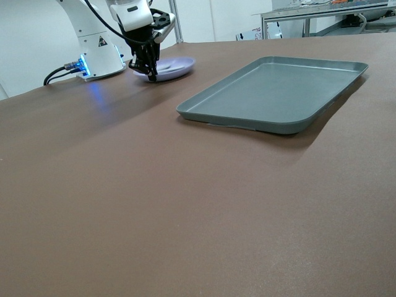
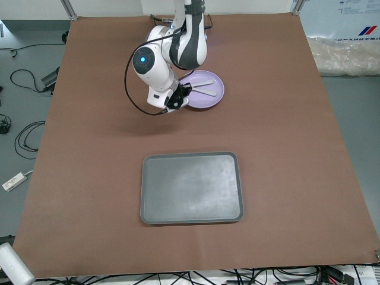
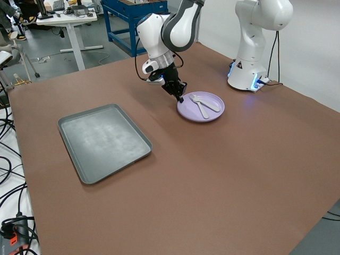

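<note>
My gripper, black under the white arm, is lowered at the edge of a lilac plate near the back of the table, on the tray side. In the right view a fork and another piece of cutlery, both pale, lie on the plate. The gripper's fingertips reach down close to table height; whether they touch anything or are open or shut is unclear. A grey rectangular tray lies empty on the brown table, in front of the plate in the left view.
The brown table has wide clear areas around the tray and to both sides. The arm's white base stands behind the plate, with cables. More cables lie off the table's edges.
</note>
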